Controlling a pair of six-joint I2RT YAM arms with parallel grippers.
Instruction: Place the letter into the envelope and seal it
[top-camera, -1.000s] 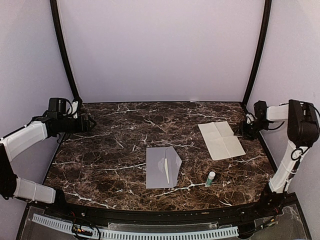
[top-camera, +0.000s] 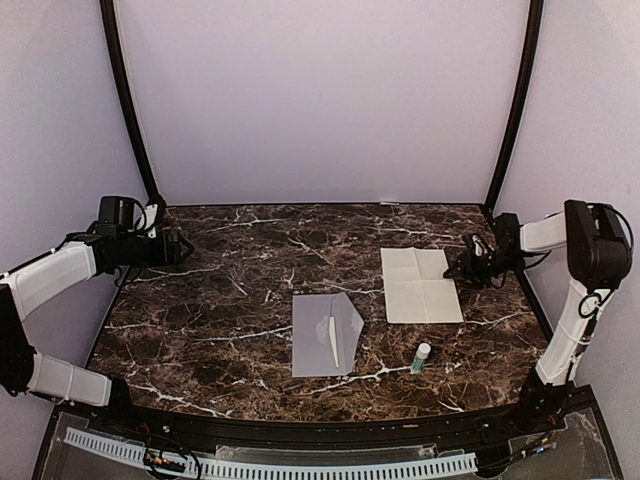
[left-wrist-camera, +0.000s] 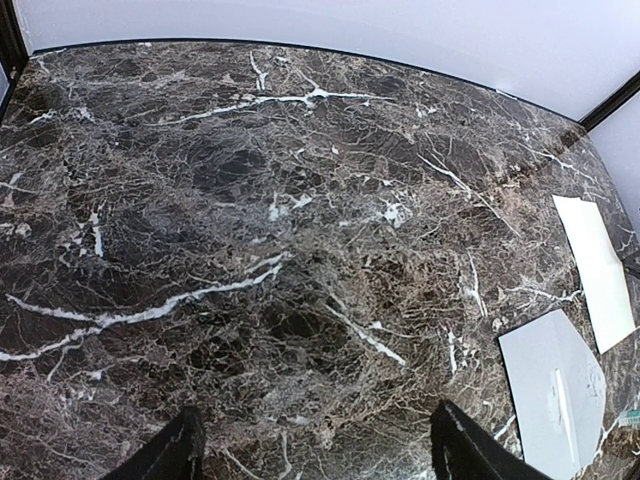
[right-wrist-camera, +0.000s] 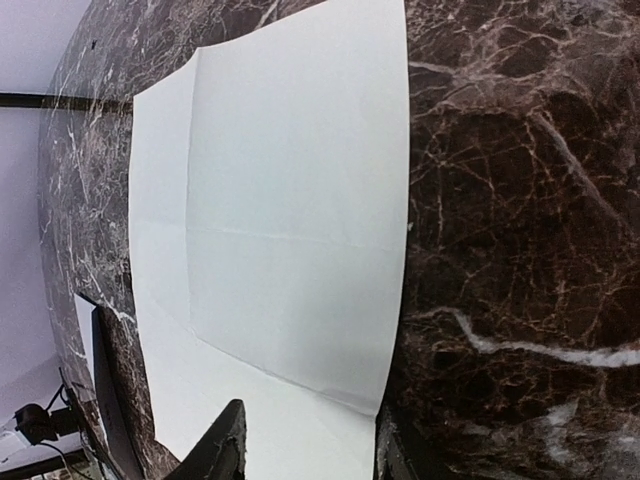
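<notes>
The letter is a creased cream sheet lying open on the right of the table. My right gripper is over its right edge. In the right wrist view its fingers are parted, with the sheet below and between them; the sheet's edge runs beside the right-hand finger, and I cannot tell whether they touch. The grey envelope lies near the front middle, its pointed flap on the right, a slim white tool on top. My left gripper stands open and empty at the far left.
A small glue stick with a white cap stands in front of the letter, right of the envelope. The left and back middle of the marble table are bare. Walls close in the back and sides.
The letter has slid a little left and turned, so it lies straighter. My right gripper has moved left and slightly towards the front. The left arm, envelope and glue stick are unchanged.
</notes>
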